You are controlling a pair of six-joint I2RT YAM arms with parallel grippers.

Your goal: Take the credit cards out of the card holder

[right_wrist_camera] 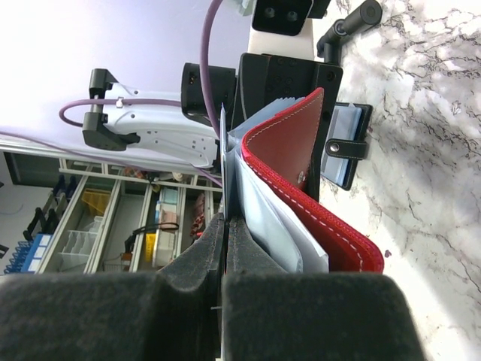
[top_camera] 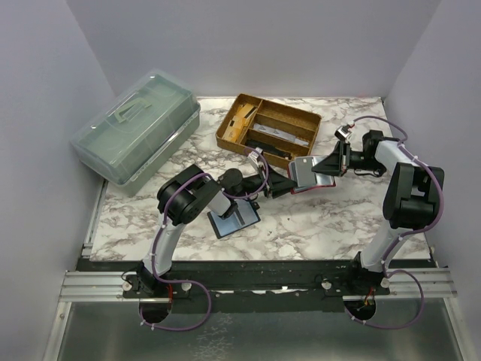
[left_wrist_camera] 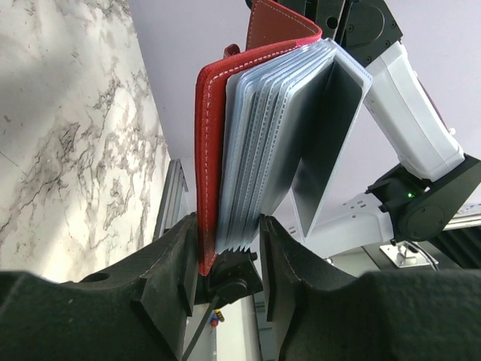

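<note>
The card holder (top_camera: 311, 172) is held up between both grippers, red cover with a fan of clear sleeves (left_wrist_camera: 270, 128). My left gripper is at its lower end, fingers part open on either side of the red cover (left_wrist_camera: 208, 150) and sleeves; whether they grip is unclear. My right gripper is shut at the other end on thin sleeves or the holder's edge, red flap (right_wrist_camera: 308, 203) beside it. Individual cards cannot be told apart from the sleeves.
A wooden compartment box (top_camera: 293, 116) stands behind the holder, a translucent plastic case (top_camera: 143, 113) at the back left. A second card holder, black with clear sleeves (top_camera: 229, 223), lies under the left arm. The marble table's front middle is clear.
</note>
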